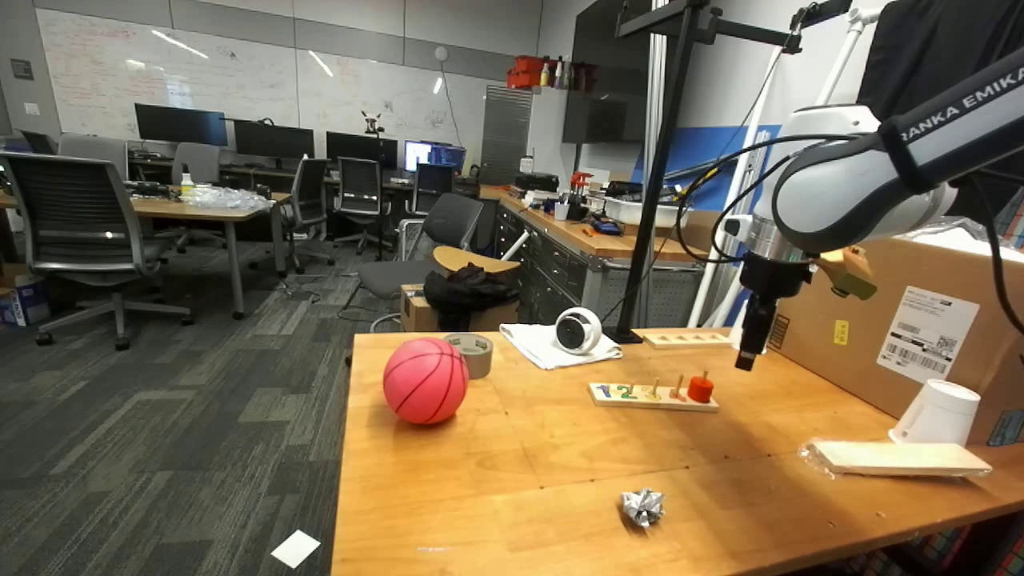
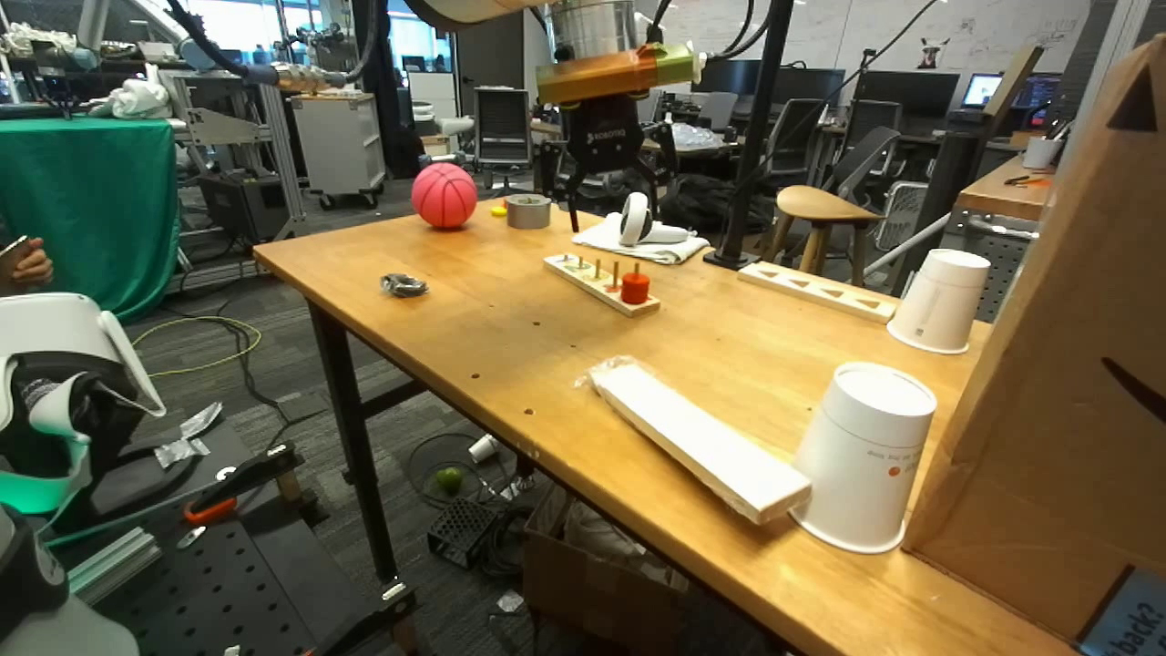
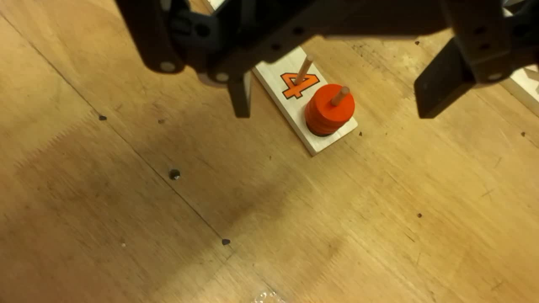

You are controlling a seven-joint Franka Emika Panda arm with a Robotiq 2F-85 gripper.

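Note:
My gripper hangs open above the table, with nothing between its fingers. Below it in the wrist view is a wooden number board (image 3: 283,83) with an orange "4" and upright pegs. Red rings (image 3: 326,108) are stacked on the peg at the board's end, beyond the "4". In exterior view 1 the board (image 1: 624,400) shows the numbers 1 to 4 and several pegs; only the end peg carries rings. The gripper (image 1: 746,363) is above the board's ringed end, to its right in that view. Exterior view 2 shows the fingers (image 2: 574,208) well apart.
A pink ball (image 1: 425,381), tape roll (image 1: 477,357), camera on a cloth (image 1: 533,347) and crumpled foil (image 1: 642,507) lie around the table. White cups (image 2: 865,454), a wrapped wooden bar (image 2: 694,437) and a large carton (image 2: 1055,437) crowd one side. The table's middle is clear.

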